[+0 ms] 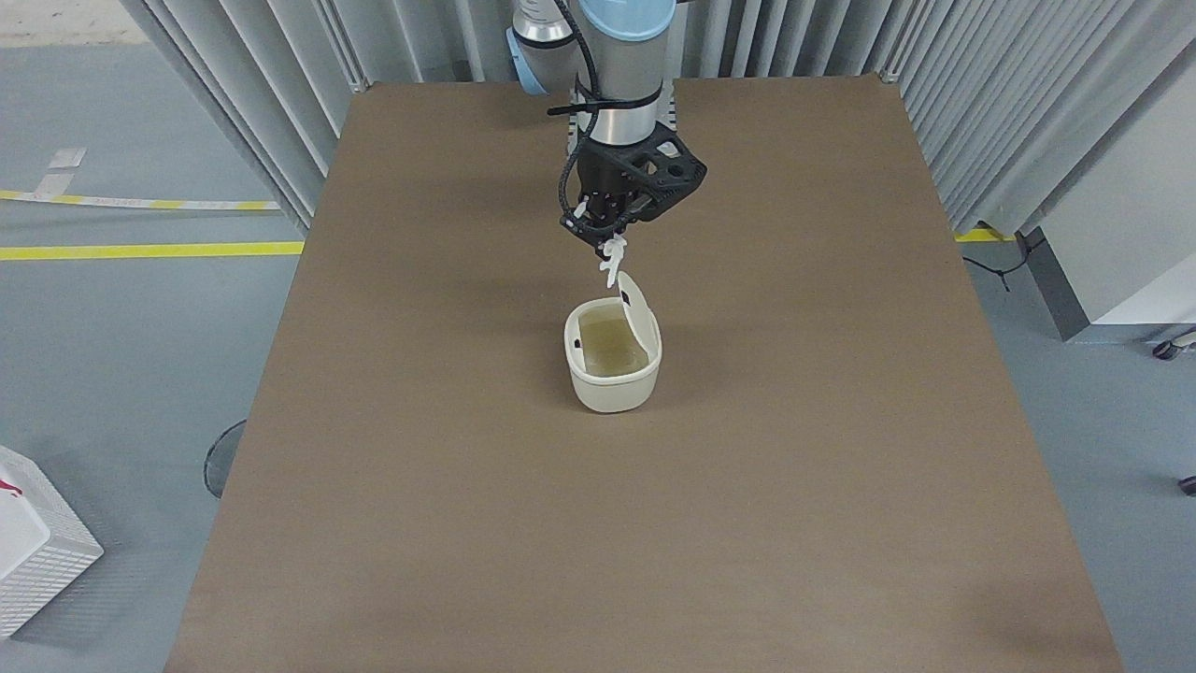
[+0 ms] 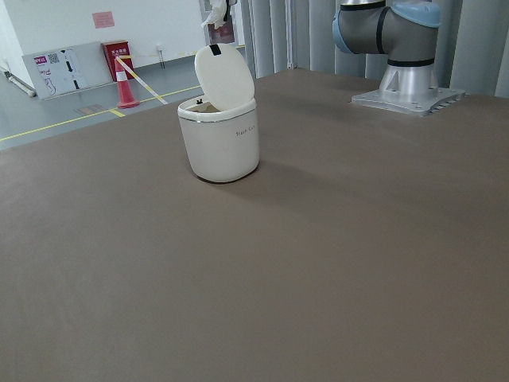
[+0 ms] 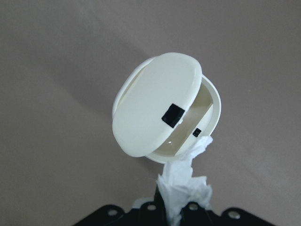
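A small cream trash can (image 1: 608,387) stands mid-table with its lid (image 1: 639,314) raised, also seen from the side (image 2: 219,151) with "Trash Can" printed on it. My black gripper (image 1: 612,241) hangs just behind and above it, shut on a crumpled white tissue (image 1: 613,260), which dangles near the top of the raised lid. In the wrist view the tissue (image 3: 185,188) hides most of the fingertips, and the can's opening is partly covered by the lid.
The brown table (image 1: 628,527) is otherwise clear. The arm's base (image 2: 409,95) is mounted at the back, with curtains behind it. Floor lies beyond the side edges.
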